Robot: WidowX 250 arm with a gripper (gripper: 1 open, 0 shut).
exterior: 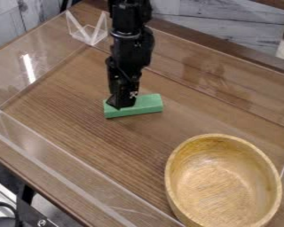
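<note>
A green rectangular block (142, 107) lies on the wooden table in the middle of the camera view. The black gripper (121, 96) hangs from the arm just over the block's left part, its fingers low at the block's top or behind it; whether they touch it or how wide they stand is hard to tell.
A large round wooden bowl (223, 182) sits at the front right. The wooden table (61, 133) is clear to the left and behind the block. Clear plastic pieces stand at the upper left and left edge, and a marbled board runs along the back.
</note>
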